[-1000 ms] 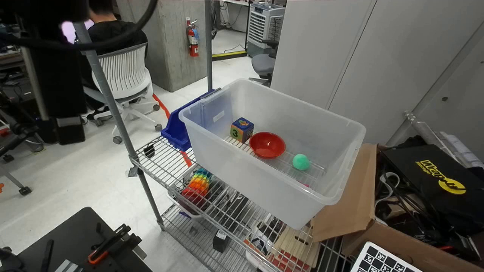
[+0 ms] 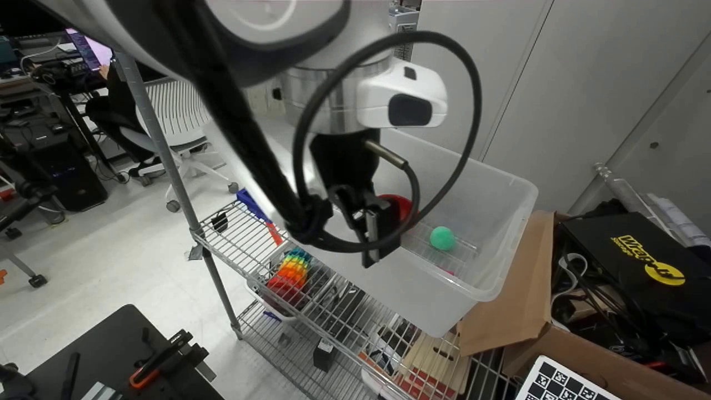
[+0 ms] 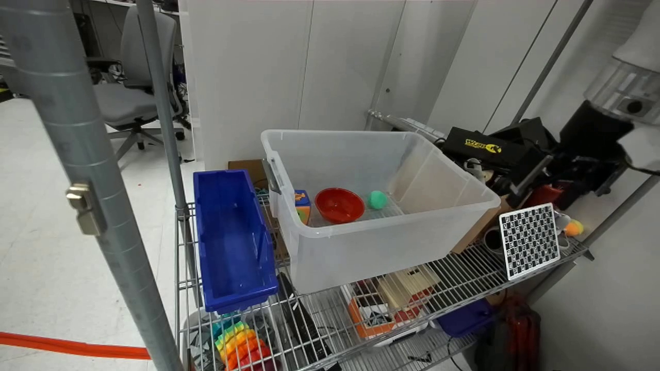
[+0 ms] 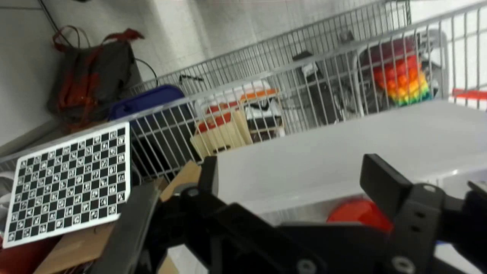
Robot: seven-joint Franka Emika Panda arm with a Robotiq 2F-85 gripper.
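A large clear bin (image 3: 383, 247) stands on the wire shelf. Inside it are a red bowl (image 3: 340, 205), a green ball (image 3: 377, 200) and a block with blue and orange faces (image 3: 301, 206). My gripper is open, its two fingers wide apart with nothing held between them. In exterior view 1 the gripper (image 2: 380, 240) hangs in front of the bin and covers most of the bowl; the block is hidden there. Exterior view 2 has the arm at the right edge. In the wrist view, part of the red bowl (image 4: 360, 212) shows beyond the bin's wall.
An empty blue bin (image 3: 235, 241) sits left of the clear one. To the right are an open cardboard box (image 2: 516, 293) of dark gear and a checkered board (image 3: 530, 240). Shelf posts, such as the grey pole (image 2: 170, 160), stand at the side.
The arm has swung from the upper left of exterior view 1 to its middle, now blocking the block and most of the bowl. The green ball and the clear bin look unmoved.
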